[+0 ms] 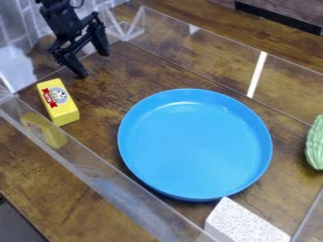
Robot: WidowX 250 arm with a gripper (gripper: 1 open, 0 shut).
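Observation:
The black gripper (78, 49) is at the upper left, low over the wooden floor of the clear-walled tray, its fingers open and apparently empty. Below it, a yellow box (59, 103) with a red and white label lies near the left wall. A large blue plate (195, 145) fills the centre right.
A green object (315, 143) is at the right edge, and a white speckled block (244, 222) at the bottom right. Transparent walls (127, 203) border the area. Bare wood lies between the gripper and the plate and along the top.

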